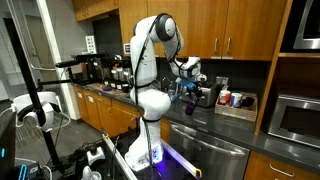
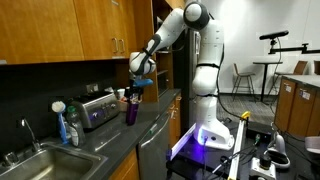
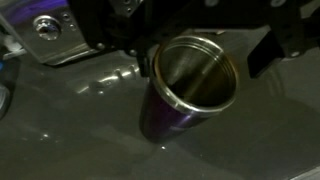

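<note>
A purple metal cup [image 3: 172, 112] with a bare steel rim stands upright and empty on the dark counter. My gripper is over it in the wrist view, open, one finger close to the rim's left side and the other apart from it on the right. Whether the left finger touches the cup is hard to tell. From the second exterior view, the cup [image 2: 131, 113] is near the counter's front edge, with the gripper [image 2: 136, 94] just above it. The first exterior view shows the gripper [image 1: 190, 92] small and dark near the toaster.
A silver toaster [image 2: 96, 108] stands close behind the cup. Bottles [image 2: 72, 125] and a sink [image 2: 62, 160] lie farther along the counter. A wooden crate [image 1: 236, 103] holds several items. Bare counter [image 1: 225, 122] extends in front of the crate.
</note>
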